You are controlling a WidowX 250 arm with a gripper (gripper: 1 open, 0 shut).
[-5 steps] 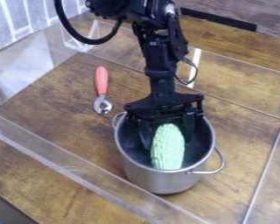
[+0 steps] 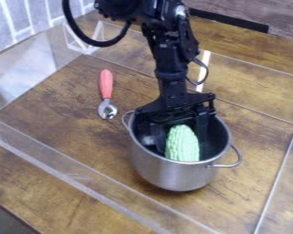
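A steel pot [image 2: 175,173] with two side handles stands on the wooden table. A light green, bumpy corn-like vegetable [image 2: 182,146] lies inside it. My black gripper [image 2: 174,121] reaches down over the back of the pot, just above and behind the vegetable. Its fingers are dark against the dark inside of the pot, so I cannot tell how they stand or whether they touch the vegetable.
A spoon with a pink handle [image 2: 105,84] lies left of the pot. Clear plastic strips or edges cross the table [image 2: 51,155] at left and right. The table's left part is mostly bare.
Over the last second my gripper has shifted a little. The vegetable's visible part has shifted slightly within the pot.
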